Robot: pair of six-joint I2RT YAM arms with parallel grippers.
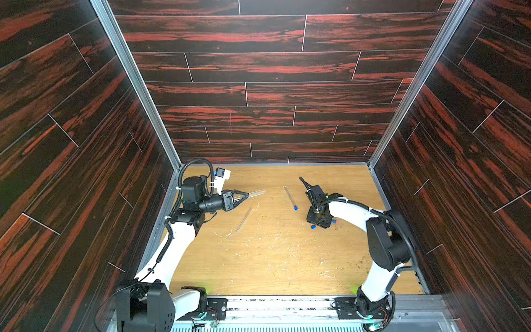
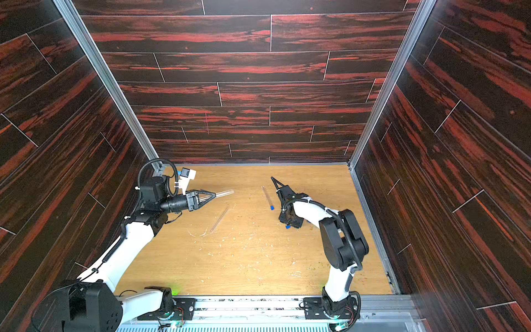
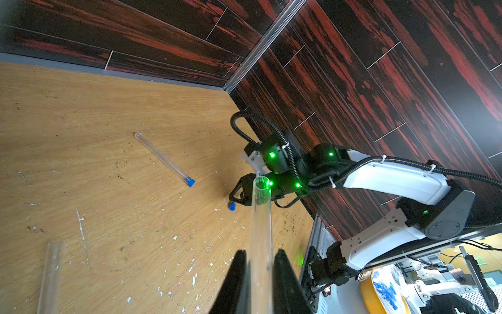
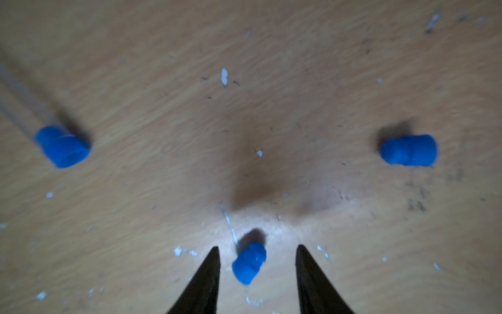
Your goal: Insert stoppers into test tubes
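My left gripper (image 1: 243, 197) is shut on a clear test tube (image 3: 261, 235), held above the table with its open mouth pointing away from the fingers. The right gripper hangs over the table, part open; a blue stopper (image 4: 249, 262) lies on the wood below, seen between its fingertips, with no contact showing. A second blue stopper (image 4: 409, 150) rests off to the right in the right wrist view. Another tube (image 3: 164, 159) lies on the table with a blue stopper (image 3: 190, 182) in its end. An open tube (image 1: 244, 219) without a stopper lies near the left arm.
Small white scraps (image 1: 276, 246) are scattered over the tabletop (image 1: 265, 276). Dark plank walls close in the sides and back. The middle of the table between the two arms is mostly clear.
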